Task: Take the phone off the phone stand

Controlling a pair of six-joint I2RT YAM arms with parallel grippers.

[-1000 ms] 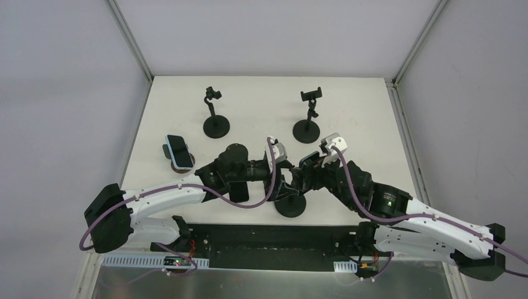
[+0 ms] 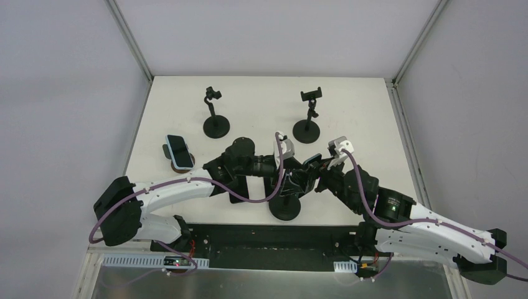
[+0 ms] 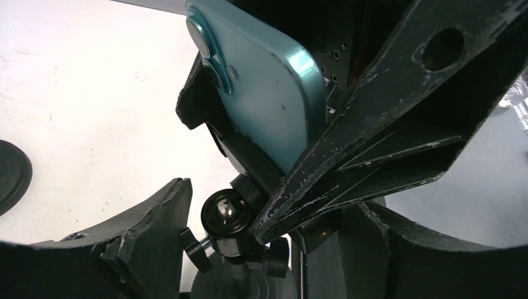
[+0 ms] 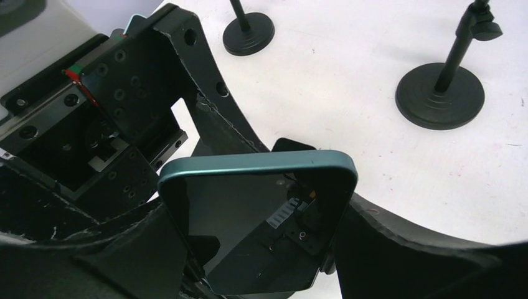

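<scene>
The teal phone (image 3: 255, 75) sits at a slant in the black clamp of a phone stand (image 3: 231, 215), high in the left wrist view. My right gripper has a finger against each side edge of this phone, whose dark screen faces the right wrist camera. Below, my left gripper is part open around the stand's ball joint and clamp; whether its fingers touch them cannot be told. From above, the arms cover most of the phone, and the stand's round base (image 2: 284, 210) shows near the table's front edge.
Two empty stands, left (image 2: 216, 126) and right (image 2: 306, 131), occupy the back of the table. Another phone (image 2: 179, 152) rests on a holder at the left. A dark flat object (image 2: 238, 189) lies under the left arm. The table's right side is clear.
Both grippers have shifted somewhat to the right in the top view. Meanwhile the stand's base has slid left and slightly toward the front edge.
</scene>
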